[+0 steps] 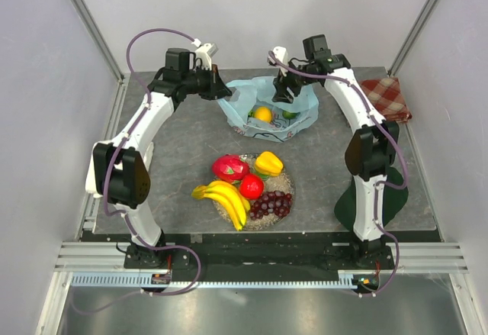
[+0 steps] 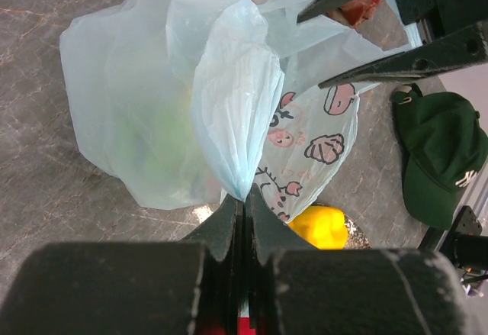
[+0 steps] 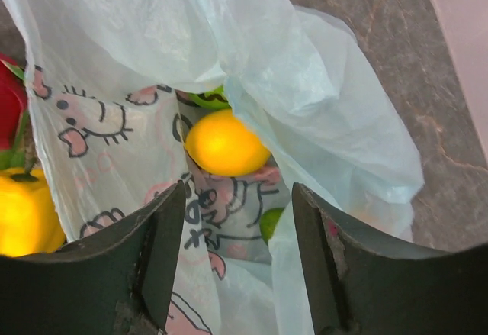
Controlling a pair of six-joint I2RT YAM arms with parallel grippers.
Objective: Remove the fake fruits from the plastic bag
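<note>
The pale blue printed plastic bag (image 1: 306,106) lies spread with its mouth open at the back middle. My left gripper is shut on a gathered fold of its left edge. Down inside the bag sits an orange-yellow fruit (image 3: 227,144). A dark green fruit (image 3: 268,225) is partly covered by a flap, and a bit of another green thing (image 3: 207,98) peeks out past the orange one. Above the bag, my right gripper is open, its fingers wide apart and no fruit between them; loose bag film shows below.
In front of the bag, a round mat (image 1: 285,181) carries bananas (image 1: 225,198), a pink fruit (image 1: 230,168), a red fruit (image 1: 252,187), a yellow pepper (image 1: 268,163) and grapes (image 1: 272,204). At right are a checkered cloth (image 1: 386,100) and a green cap (image 1: 390,198).
</note>
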